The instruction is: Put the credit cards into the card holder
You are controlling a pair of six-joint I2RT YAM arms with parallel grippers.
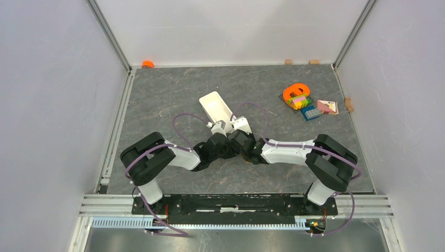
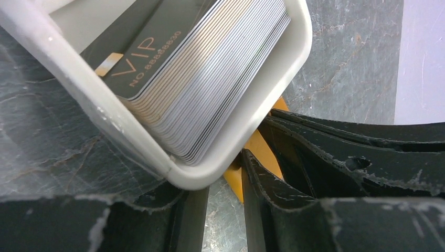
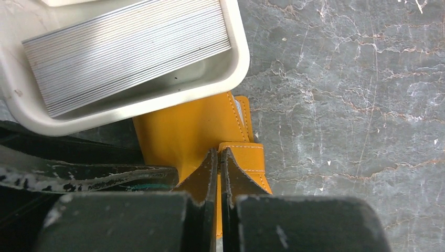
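A white tray (image 1: pixel 212 105) (image 2: pixel 294 58) (image 3: pixel 236 68) holds a thick stack of cards (image 2: pixel 210 68) (image 3: pixel 126 52), a dark VIP card on top. Beside and partly under its rim lies the orange leather card holder (image 2: pixel 262 157) (image 3: pixel 183 126), a pale card edge showing in it. My left gripper is at the tray's corner over the holder; what sits between its fingers is hidden or unclear. My right gripper is shut at the holder's strap, nothing clearly between its fingers. In the top view both grippers meet at the tray's near end, largely hidden by the wrists.
Toys lie at the back right: an orange ring (image 1: pixel 296 89), a blue block (image 1: pixel 310 113) and small picture cards (image 1: pixel 328 106). The back left and front of the table are clear.
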